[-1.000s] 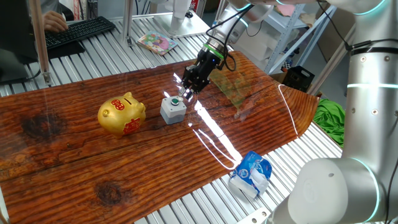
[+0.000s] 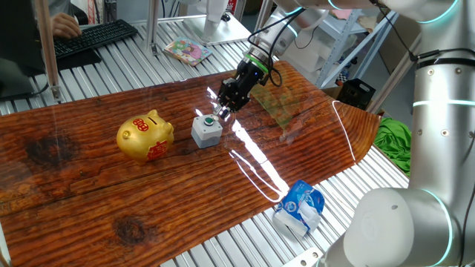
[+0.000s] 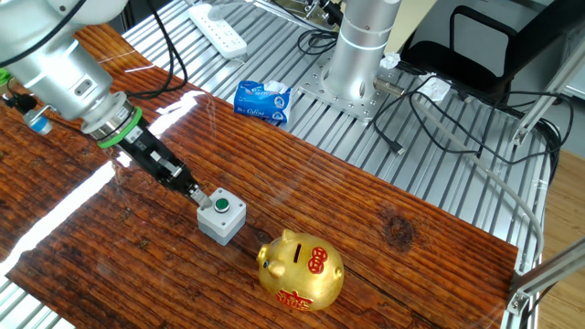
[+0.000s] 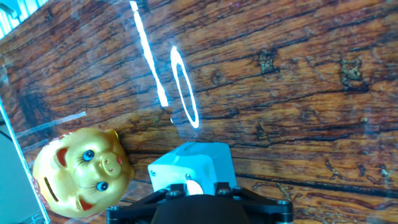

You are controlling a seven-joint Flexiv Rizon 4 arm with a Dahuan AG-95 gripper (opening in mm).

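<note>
A small white box [image 3: 220, 225] with a green round button [image 3: 222, 205] on top stands on the wooden table. My gripper [image 3: 202, 198] slants down to the box's near top edge, right beside the button. Its fingers look drawn together into one narrow tip, with no object visible between them; whether the tip touches the box cannot be told. In the wrist view the box [image 4: 214, 163] lies just ahead of the dark finger linkages, which hide the button. A gold piggy bank [image 2: 145, 136] sits upright a short way from the box, clear of the gripper.
Near the table's edge lies a blue tissue pack [image 2: 300, 205]. A white power strip [image 3: 218, 33] and loose cables rest on the slatted metal surface beyond. Much of the wooden tabletop [image 2: 89, 200] is bare, with bright glare streaks across it.
Arm, box and piggy bank keep practically the same places over the last second; at most the gripper tip shifts very slightly near the button.
</note>
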